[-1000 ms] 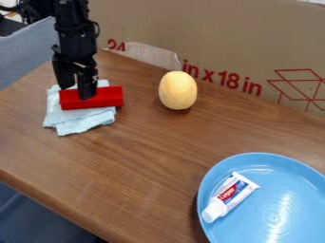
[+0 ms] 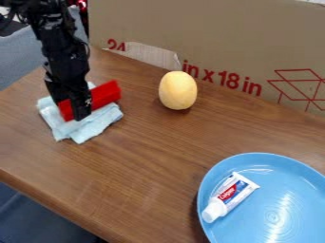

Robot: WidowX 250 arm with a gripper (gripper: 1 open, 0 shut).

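Observation:
The black gripper (image 2: 70,95) is lowered at the left over a red block (image 2: 105,94), which lies tilted on a crumpled pale cloth (image 2: 90,127). Its fingers are down at the block's left part, which they partly hide; whether they touch it I cannot tell. The fingers look open.
A yellow egg-shaped object (image 2: 178,90) stands right of the block. A blue plate (image 2: 277,223) with a toothpaste tube (image 2: 231,195) lies at the front right. A cardboard box (image 2: 229,33) backs the table (image 2: 146,171), whose middle is clear. The table's edge runs along the lower left.
The gripper has moved down and slightly left onto the block. The red block has turned, its right end now higher, and the cloth has shifted a little.

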